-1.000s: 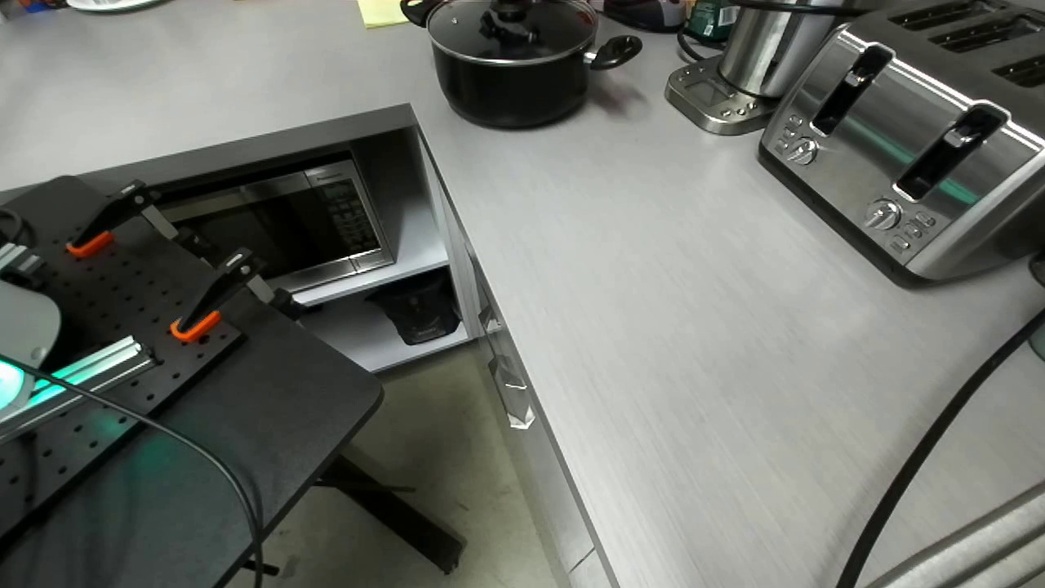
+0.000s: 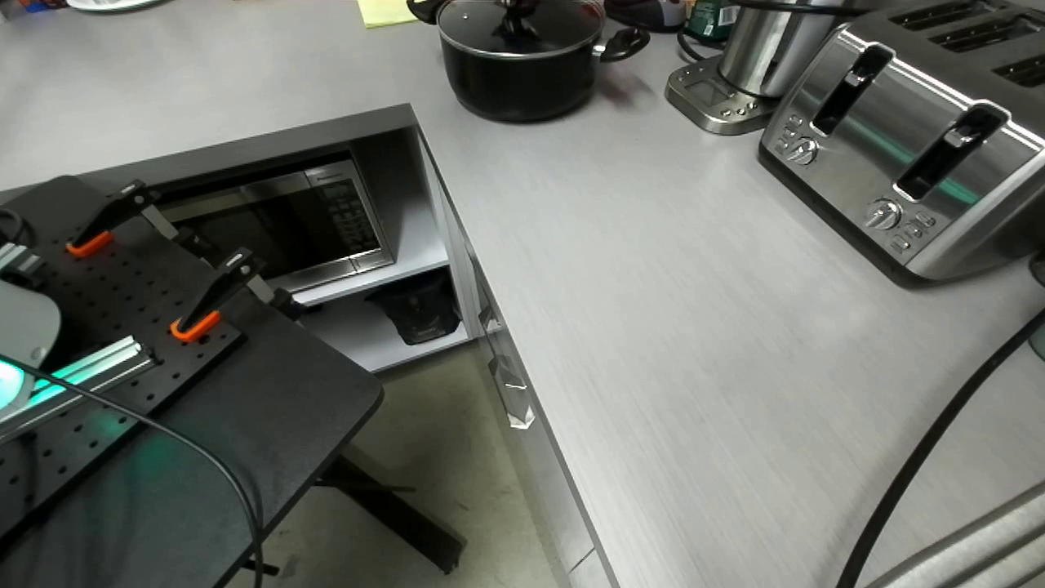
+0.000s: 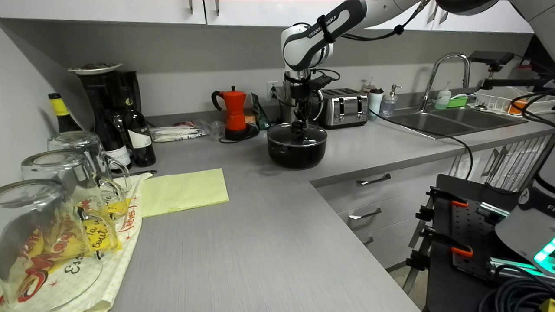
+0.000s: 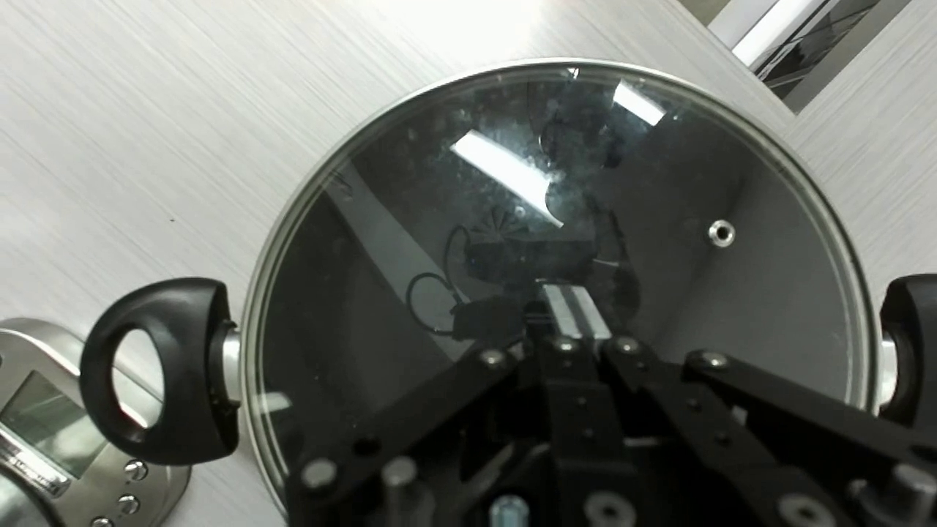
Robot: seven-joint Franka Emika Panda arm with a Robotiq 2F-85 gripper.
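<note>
A black two-handled pot [image 2: 519,83] with a glass lid [image 4: 395,228] stands on the grey counter. In exterior view 2 my gripper [image 3: 298,127] points straight down at the middle of the lid. The wrist view shows the lid from above, between the pot's black side handles, with my gripper shut over its centre. The lid's knob is hidden by the gripper there, and nothing shows between the fingers. The lid sits level on the pot.
A steel toaster [image 2: 906,147] and a scale-like appliance [image 2: 720,98] stand near the pot. A red moka pot [image 3: 235,112] is behind it. A yellow cloth [image 3: 182,192] and glass mugs [image 3: 62,182] lie toward the left. The counter's front middle is clear.
The pot with its lid has shifted slightly right and away from the camera in exterior view 1. The other counter items have not moved.
</note>
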